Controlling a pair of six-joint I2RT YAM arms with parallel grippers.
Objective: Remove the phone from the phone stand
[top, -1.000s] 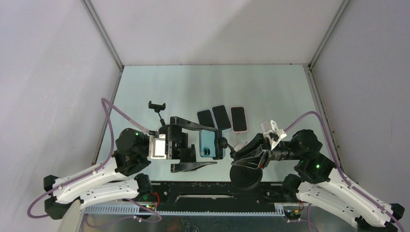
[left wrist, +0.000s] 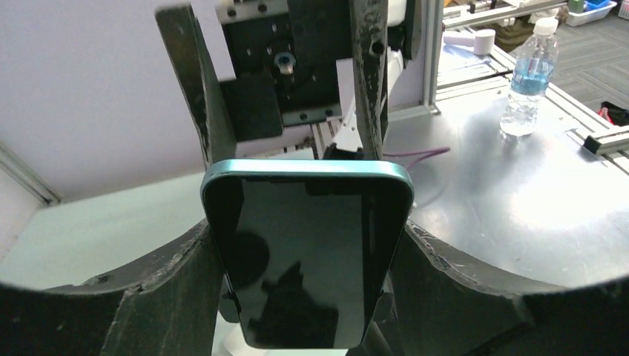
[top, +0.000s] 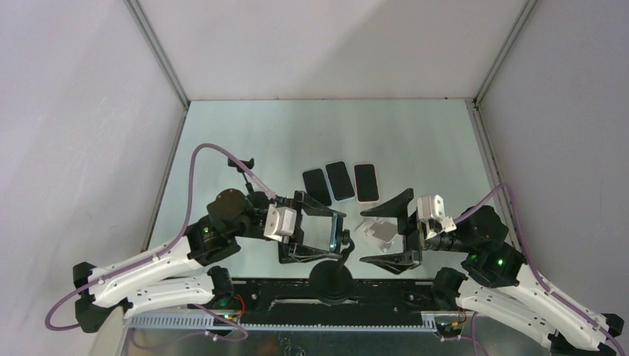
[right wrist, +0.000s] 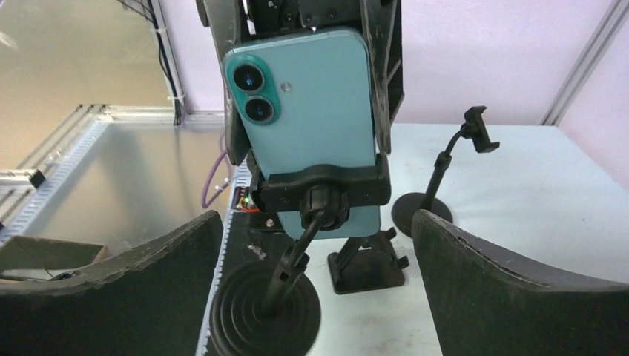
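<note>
A teal phone (right wrist: 319,111) sits in the holder (right wrist: 323,185) of a black phone stand, whose round base (top: 331,282) is at the front middle. My left gripper (top: 335,233) has its fingers on the phone's sides; in the left wrist view the dark screen (left wrist: 304,252) faces me between them. My right gripper (top: 386,228) stands open to the right of the stand, with nothing between its fingers; in the right wrist view the stand and the phone's back are in front of it.
Three phones (top: 339,180) lie on the middle of the table. A second stand (right wrist: 423,208) is at the left. A pale object (top: 377,231) lies under my right gripper. The back table (top: 326,126) is clear.
My left gripper has shifted down with the phone, with the stand's base moving left and toward the front. My right gripper has opened and let go of the stand.
</note>
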